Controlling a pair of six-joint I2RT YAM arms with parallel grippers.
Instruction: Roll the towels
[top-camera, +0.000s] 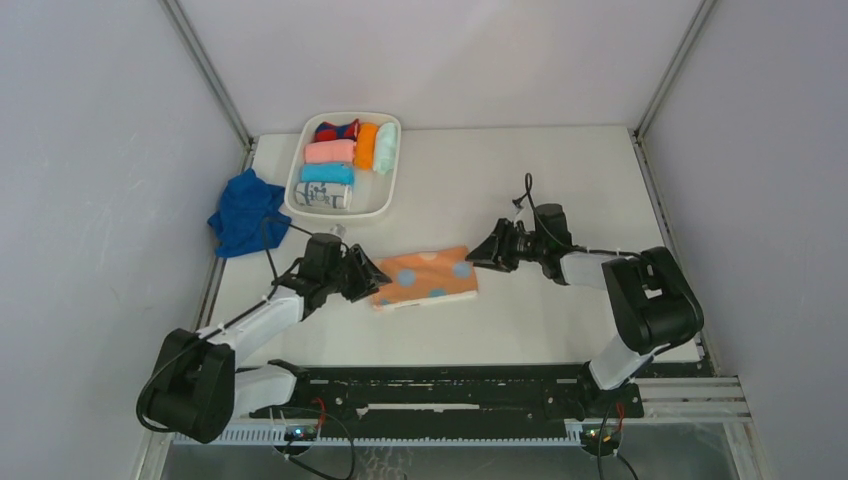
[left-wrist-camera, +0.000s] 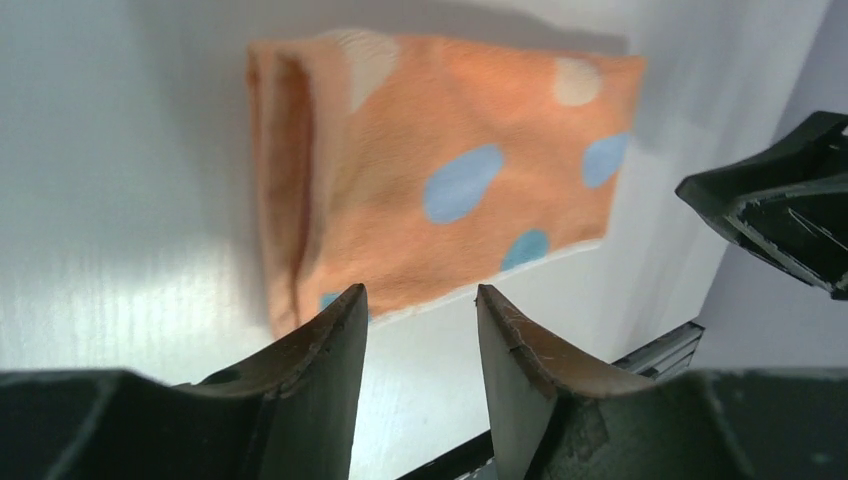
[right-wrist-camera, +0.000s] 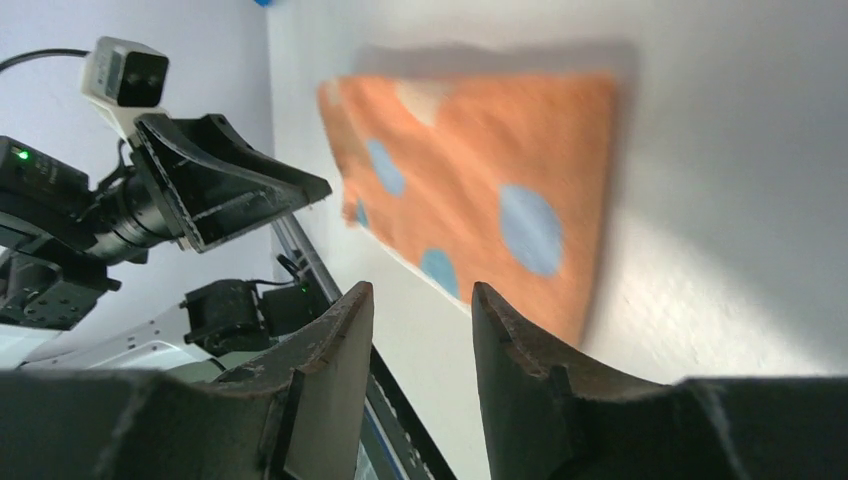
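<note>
An orange towel (top-camera: 430, 275) with blue and pale dots lies folded into a flat rectangle at mid-table. In the left wrist view the towel (left-wrist-camera: 400, 170) shows its layered folded edge on the left. At its left end my left gripper (top-camera: 383, 284) is part open, with a gap between its fingers and no cloth held. My right gripper (top-camera: 472, 262) stands at the right end, likewise part open. The right wrist view shows the towel (right-wrist-camera: 470, 150) beyond the fingertips, clear of the gap.
A white bin (top-camera: 375, 205) at the back left holds several rolled towels. A crumpled blue towel (top-camera: 245, 215) lies at the left table edge. The right and back right of the table are bare.
</note>
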